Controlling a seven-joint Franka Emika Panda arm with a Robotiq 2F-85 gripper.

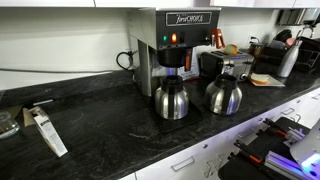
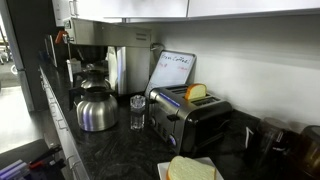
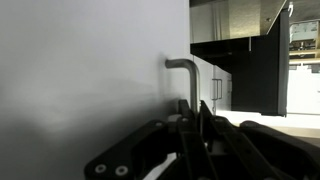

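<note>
A bent metal handle [image 3: 183, 63] stands out from a broad white cabinet front [image 3: 85, 65] in the wrist view. My gripper is shut on this handle, with its dark fingers around the lower part. The exact contact is dark and partly hidden by the fingers. In the first exterior view the white drawer fronts [image 1: 165, 172] run below the dark counter. The gripper itself is hard to make out there.
On the dark counter [image 1: 85, 135] stand a coffee machine [image 1: 183, 20], two steel carafes [image 1: 172, 100] and a toaster [image 2: 188, 118]. Bread [image 2: 190, 169] lies on a plate near the toaster. A white box [image 1: 48, 132] lies at the left.
</note>
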